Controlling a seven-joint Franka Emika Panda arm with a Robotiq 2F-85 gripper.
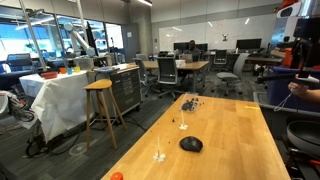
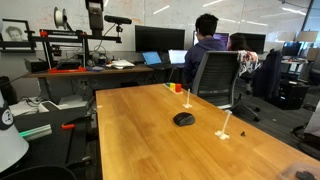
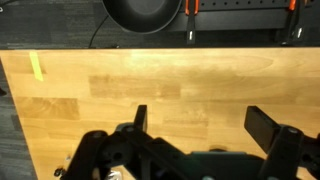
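My gripper stands open in the wrist view, one finger on each side of a wide gap, and nothing is held between them. Below it is the bare wooden table. A rounded black object, like a computer mouse, lies on the tabletop; it also shows in exterior view 2 as a black object. Two small white upright pieces on flat bases, one near and one farther off, stand beside it. A red round thing is at the near edge.
A black pan sits beyond the table's long edge, next to a dark rail with orange-marked parts. Yellow tape marks one table end. Most of the tabletop is clear. An office chair stands close behind the table.
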